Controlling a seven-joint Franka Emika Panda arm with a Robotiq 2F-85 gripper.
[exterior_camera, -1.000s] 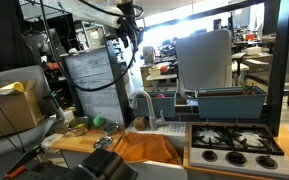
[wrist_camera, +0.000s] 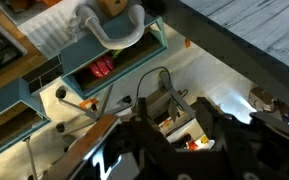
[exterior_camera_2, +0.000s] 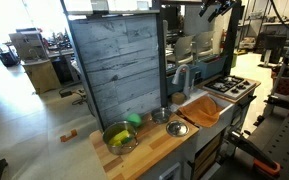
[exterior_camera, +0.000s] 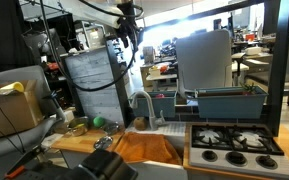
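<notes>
High above the counter hangs my gripper. In the wrist view its two dark fingers stand apart, with nothing held between them. It is well clear of every object in both exterior views. An orange cloth [exterior_camera: 149, 148] lies in the sink area beside the faucet [exterior_camera: 144, 104]. On the wooden counter [exterior_camera_2: 144, 157] are a large metal pot [exterior_camera_2: 119, 137] with something yellow inside, a green item [exterior_camera_2: 134, 119], a metal bowl [exterior_camera_2: 161, 115] and a round metal piece [exterior_camera_2: 178, 129].
The gas stove [exterior_camera: 236, 148] stands right of the sink. Behind it is a blue shelf box [exterior_camera: 227, 105] holding small items. A grey wooden panel [exterior_camera_2: 129, 66] rises behind the counter. Free air surrounds the gripper.
</notes>
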